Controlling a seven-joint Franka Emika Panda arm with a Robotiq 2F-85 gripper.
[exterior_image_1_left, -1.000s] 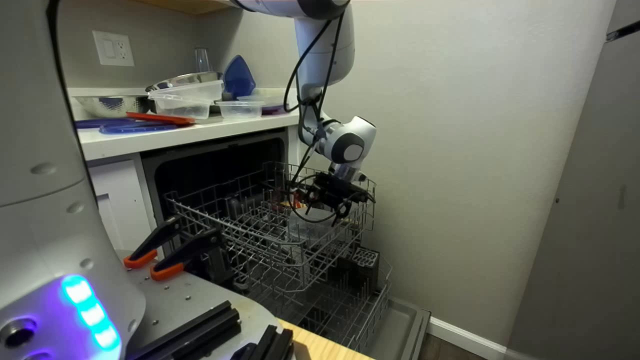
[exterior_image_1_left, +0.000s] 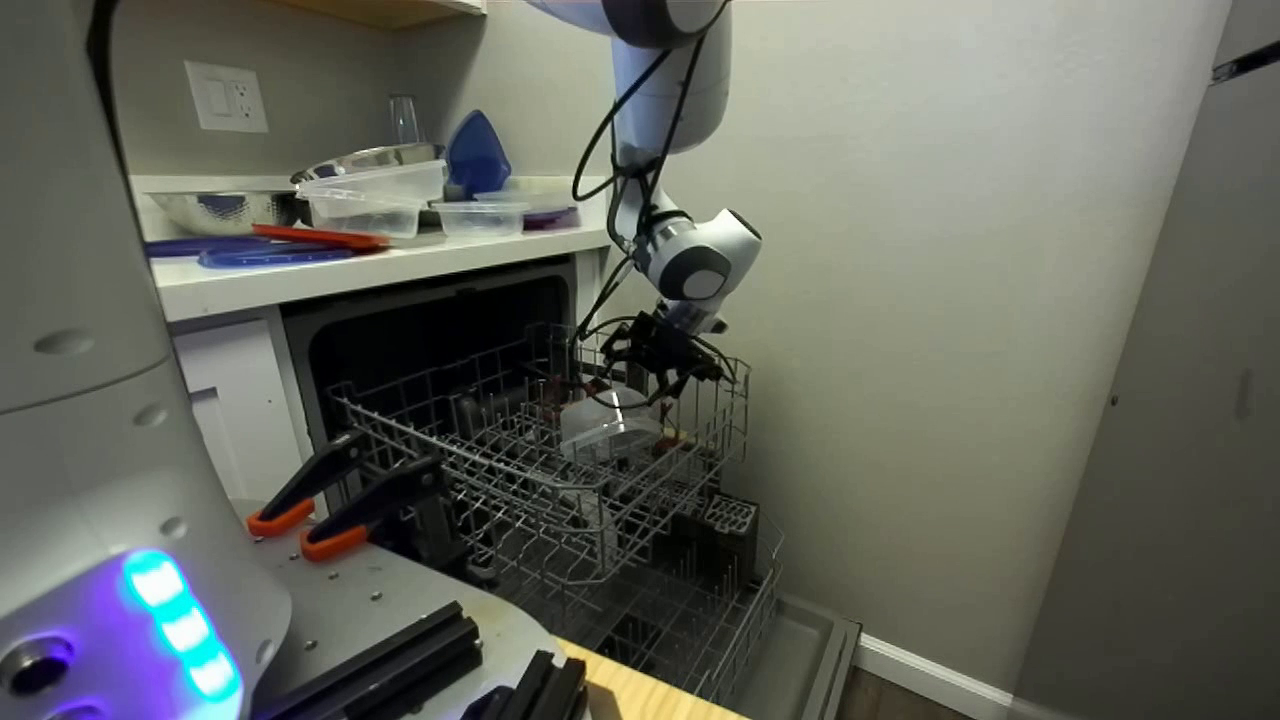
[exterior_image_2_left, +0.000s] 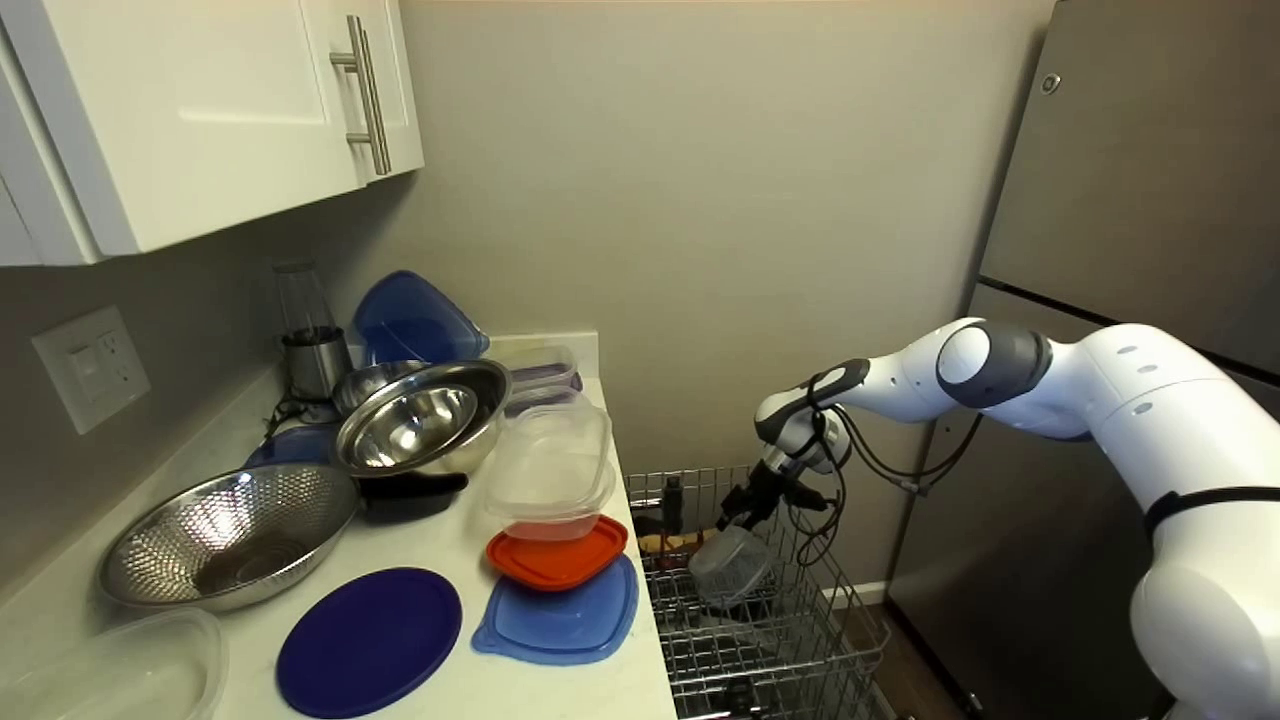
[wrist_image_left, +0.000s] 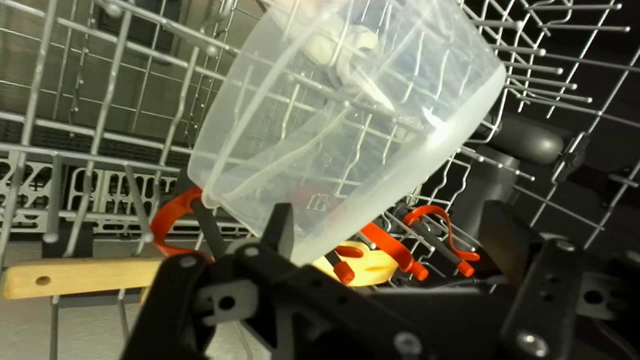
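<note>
A clear plastic container (wrist_image_left: 354, 120) sits tilted in the dishwasher's upper rack (exterior_image_1_left: 528, 474), its side wall towards the wrist camera. It also shows in exterior view 1 as a pale box (exterior_image_1_left: 606, 422) below the hand, and in exterior view 2 as a tilted tub (exterior_image_2_left: 729, 568). My gripper is open, with a wide gap between its black fingers. The left fingertip (wrist_image_left: 280, 227) overlaps the container's lower edge in the wrist view; whether they touch cannot be told. The right finger (wrist_image_left: 502, 237) stands clear of the container.
Utensils with red handles (wrist_image_left: 390, 249) and a wooden handle (wrist_image_left: 84, 276) lie in the rack near the fingers. Wire tines surround the container. The counter (exterior_image_2_left: 504, 672) holds bowls, a colander (exterior_image_2_left: 234, 534), lids and more clear containers.
My gripper has moved slightly up and back in exterior view 1. The container now appears higher, farther left and more tilted, with more of it showing.
</note>
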